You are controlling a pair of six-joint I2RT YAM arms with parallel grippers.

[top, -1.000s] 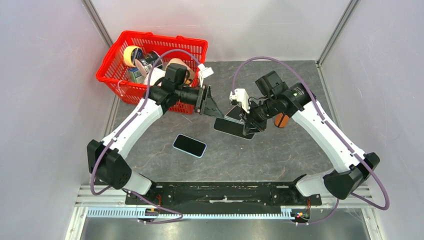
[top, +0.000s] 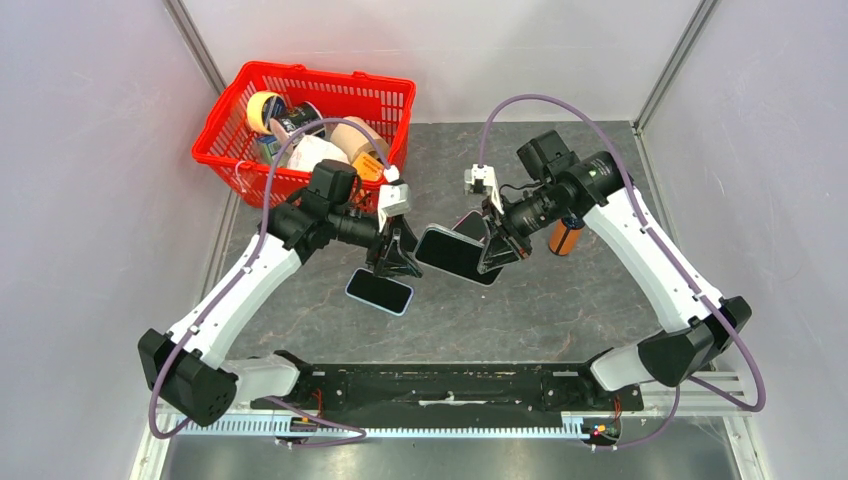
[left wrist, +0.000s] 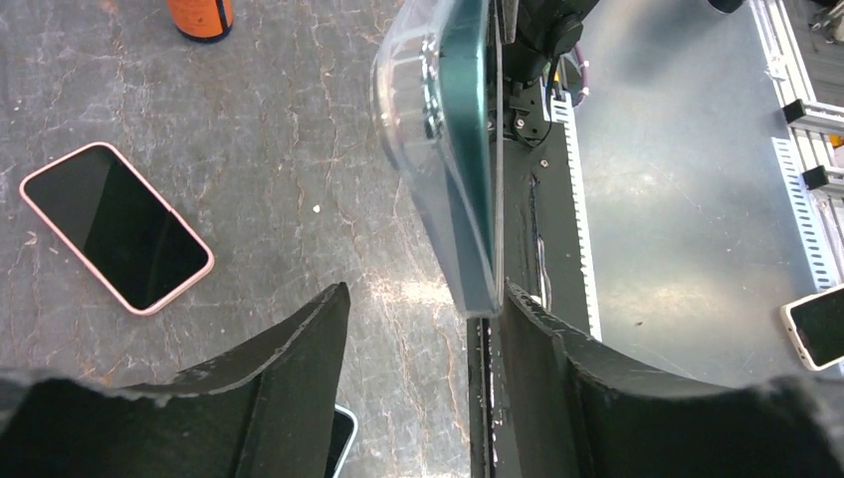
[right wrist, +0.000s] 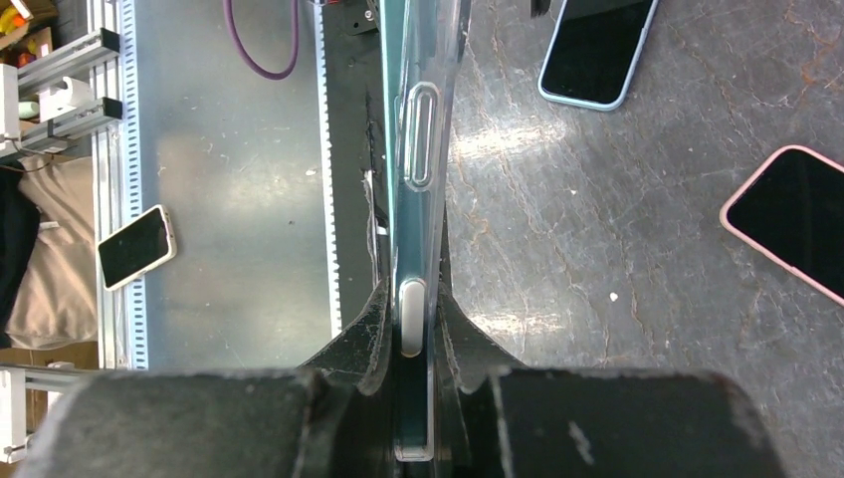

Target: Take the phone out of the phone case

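A teal phone in a clear case hangs above the table, held by my right gripper, which is shut on its side; the right wrist view shows the case's edge with its button cutout. My left gripper is part open just left of the cased phone, the near corner of the case lying just beyond and above its fingertips with nothing clearly gripped. In the top view its fingers point toward the case's left end.
A pink-rimmed phone and a blue-rimmed phone lie on the grey table. A red basket of tapes stands back left, an orange cylinder on the right.
My left gripper moved down and slightly leftward in the top view. The cased phone in my right gripper has shifted slightly left and toward the front.
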